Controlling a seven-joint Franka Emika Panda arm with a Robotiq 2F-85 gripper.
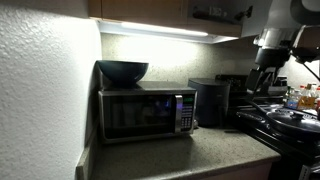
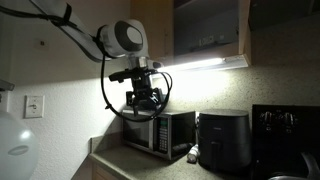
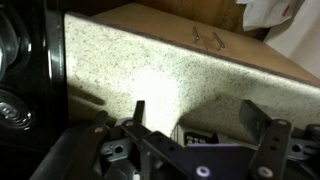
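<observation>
High over the counter, near the stove, hangs my gripper (image 1: pixel 256 80). The wrist view looks down on bare counter, with the gripper open and its dark fingertips (image 3: pixel 137 112) wide apart; nothing lies between them. A silver and black microwave (image 1: pixel 138 115) stands against the left wall, its door shut. On top of it rests a black bowl (image 1: pixel 122 72). In exterior view 2 my gripper (image 2: pixel 150 98) overlaps the microwave (image 2: pixel 177 132) in the picture, and the bowl is mostly hidden behind the arm.
A dark tall appliance (image 2: pixel 223 138) stands right of the microwave. On the stove sits a lidded pan (image 1: pixel 296 122), with bottles (image 1: pixel 306 96) behind it. Cabinets (image 1: pixel 165 12) hang overhead. The counter (image 1: pixel 205 152) in front of the microwave is clear.
</observation>
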